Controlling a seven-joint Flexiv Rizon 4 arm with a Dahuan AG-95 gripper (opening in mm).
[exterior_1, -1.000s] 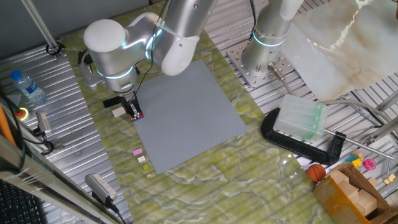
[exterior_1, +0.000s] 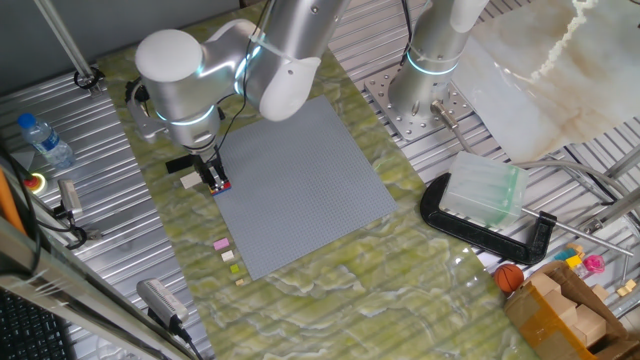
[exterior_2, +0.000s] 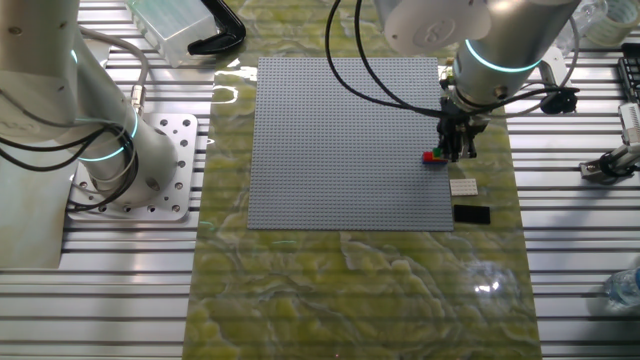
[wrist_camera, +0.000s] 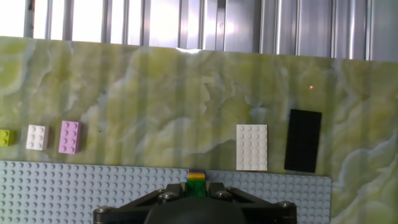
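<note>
The grey baseplate (exterior_1: 305, 190) lies flat on the green marbled board. At its edge is a small group of coloured bricks: in exterior view 2 a red brick (exterior_2: 430, 157) shows beside a green brick (exterior_2: 438, 152). My gripper points down there, its black fingers close against both sides of the green brick (wrist_camera: 196, 188), apparently shut on it. Yellow, red and dark strips show just beyond the green in the wrist view. The fingers hide the bricks' lower parts, so how they are joined cannot be seen.
Off the plate's edge lie a white brick (wrist_camera: 252, 147) and a black brick (wrist_camera: 303, 141). Farther along are a pink brick (wrist_camera: 69, 137), a smaller white brick (wrist_camera: 37, 137) and a lime brick (wrist_camera: 6, 137). Most of the baseplate is bare. A black clamp (exterior_1: 480, 235) stands off to one side.
</note>
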